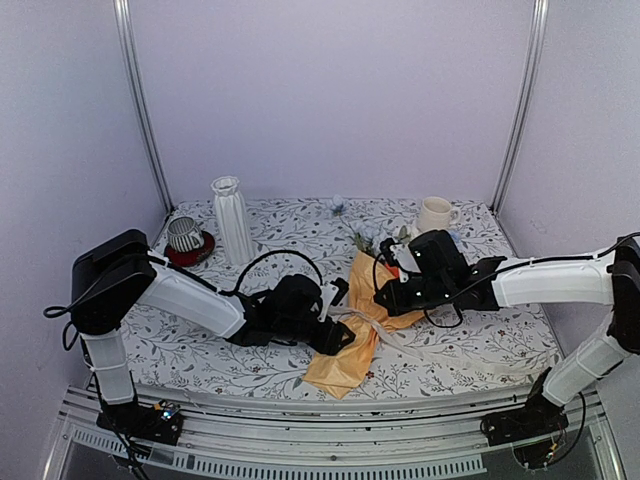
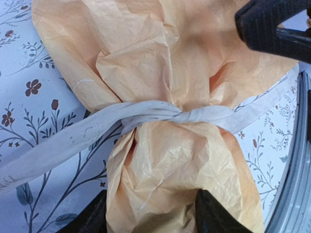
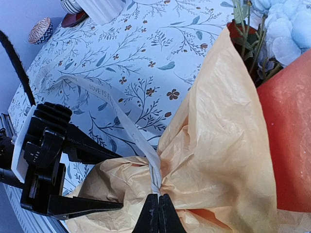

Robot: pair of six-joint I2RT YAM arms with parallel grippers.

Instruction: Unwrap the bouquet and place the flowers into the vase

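Observation:
A bouquet in peach wrapping paper (image 1: 335, 372) lies on the patterned table, a white ribbon (image 2: 58, 150) knotted round its neck; blue flowers (image 3: 286, 34) and red paper (image 3: 291, 141) show at its top. My left gripper (image 1: 330, 340) is over the paper's lower part, fingers apart at the crumpled paper below the knot. My right gripper (image 1: 385, 300) is shut above the paper near the bouquet's middle. A tall white vase (image 1: 233, 225) stands upright at the back left.
A striped cup (image 1: 184, 233) on a red saucer (image 1: 188, 257) is left of the vase. A cream mug (image 1: 437, 213) stands behind the bouquet at the right. The table's front left is fairly clear.

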